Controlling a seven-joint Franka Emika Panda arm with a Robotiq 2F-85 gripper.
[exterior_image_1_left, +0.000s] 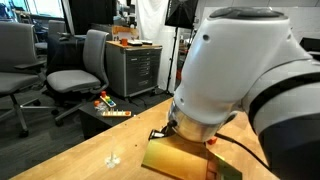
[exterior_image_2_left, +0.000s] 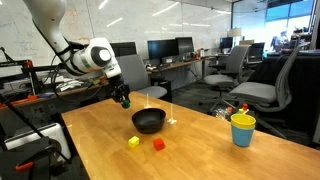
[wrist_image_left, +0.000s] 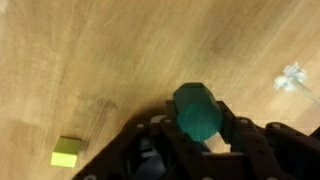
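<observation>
In the wrist view, my gripper is shut on a green object (wrist_image_left: 199, 112) with a rounded end. Seen from exterior view 2, the gripper (exterior_image_2_left: 124, 97) is above the table, to the left of a black bowl (exterior_image_2_left: 149, 120). In the wrist view the bowl (wrist_image_left: 150, 116) lies partly hidden behind the gripper. A yellow block (exterior_image_2_left: 134, 141) and a red block (exterior_image_2_left: 159, 144) rest on the table in front of the bowl. The right part of exterior view 1 is covered by the white arm, which hides the held object.
A yellow cup stacked in a blue cup (exterior_image_2_left: 243, 130) stands at the table's right. A small white item (wrist_image_left: 292, 76) lies on the wood. Bare table (exterior_image_2_left: 100, 135) stretches left and in front of the blocks.
</observation>
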